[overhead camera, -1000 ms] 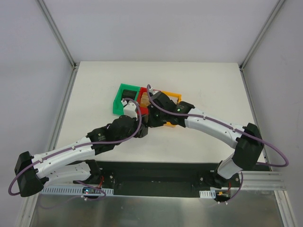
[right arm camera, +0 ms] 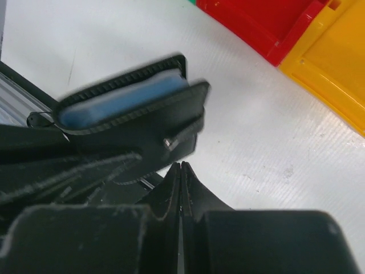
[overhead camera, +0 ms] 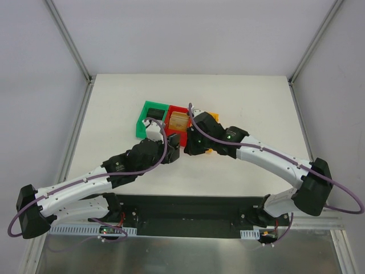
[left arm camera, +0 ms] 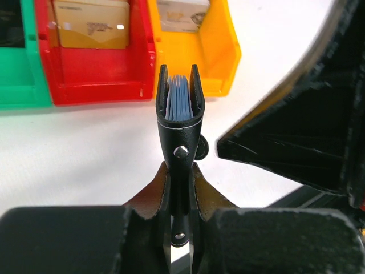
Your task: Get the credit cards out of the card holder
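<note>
My left gripper is shut on the black card holder, which stands with its opening up and bluish sleeves showing inside. No separate cards can be made out in it. The snap strap pokes out on the holder's right side, its tip bent away and clear of any fingers. My right gripper is shut with nothing between its fingertips, a small gap away from the holder. In the right wrist view the strap lies blurred against the holder's side, above my fingertips.
A green bin, a red bin and a yellow bin stand side by side beyond the grippers. Gold cards rest in the red one, and a pale card in the yellow one. White table lies bare around them.
My right gripper has drawn off to the right, away from the holder. The holder, earlier at its fingertips, now stands apart from them. My left gripper keeps its hold.
</note>
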